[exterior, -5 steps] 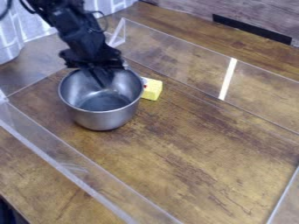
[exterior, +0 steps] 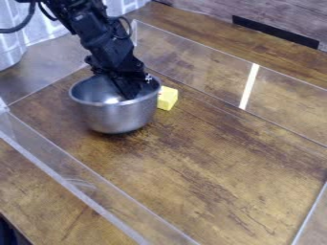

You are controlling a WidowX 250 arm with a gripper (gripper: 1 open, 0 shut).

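Note:
A steel bowl [exterior: 113, 110] sits on the wooden table [exterior: 230, 172] at the left. My black gripper [exterior: 129, 84] reaches down from the top left, its tip at or inside the back of the bowl's rim. Whether it is open or shut, and whether anything is between its fingers, cannot be seen. A yellow block [exterior: 167, 99] lies just right of the bowl, partly behind it.
Clear plastic panels edge the work area at the left, back and right. A white strip [exterior: 250, 84] is on the back panel. The middle and right of the table are clear.
My gripper has moved right in the bowl's back part. The bowl has shifted slightly right and appears a little higher in view.

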